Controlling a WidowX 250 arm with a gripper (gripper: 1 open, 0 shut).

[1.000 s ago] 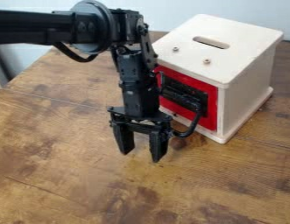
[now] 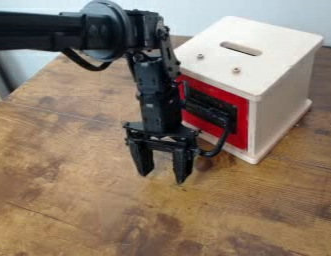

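Note:
My black gripper (image 2: 162,170) points down over the wooden table, its two fingers apart with nothing visible between them. It stands in front of and left of a pale wooden box (image 2: 268,105), which has a slot in its top, two screws and a red front panel (image 2: 235,120) carrying a black fitting, partly hidden by my arm.
The wooden table (image 2: 74,200) is bare in the foreground and on the left. A pale wall shows behind the table at the upper left.
The gripper has shifted slightly over the last second. The box stays in place.

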